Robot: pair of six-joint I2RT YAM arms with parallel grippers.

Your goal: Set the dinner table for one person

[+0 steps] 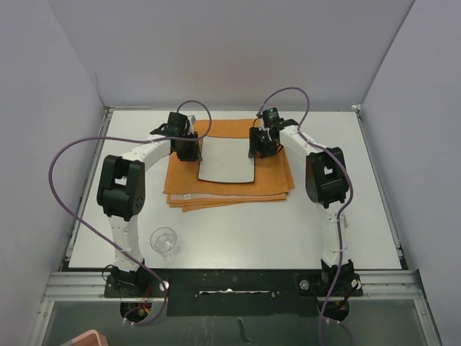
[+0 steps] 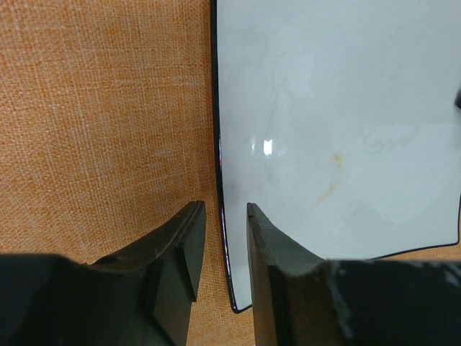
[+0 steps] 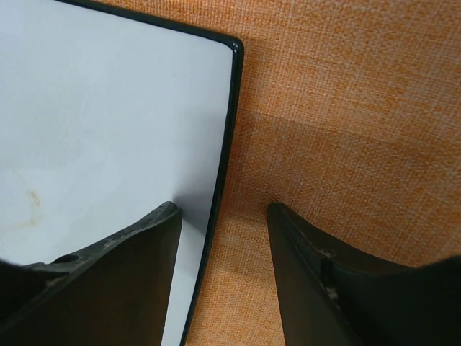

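A white square plate with a dark rim [image 1: 226, 160] lies on stacked orange cloth mats [image 1: 216, 192] near the table's middle. My left gripper is low over the plate's left edge, one finger either side of the dark rim, fingers part open. My right gripper stands open at the plate's right edge, one finger over the white surface, the other on or just above the orange cloth. Whether either gripper touches the plate is unclear.
A clear glass [image 1: 163, 240] stands at the front left of the white table [image 1: 238, 238], close to my left arm. The table's front middle and outer sides are free. Walls bound the back and sides.
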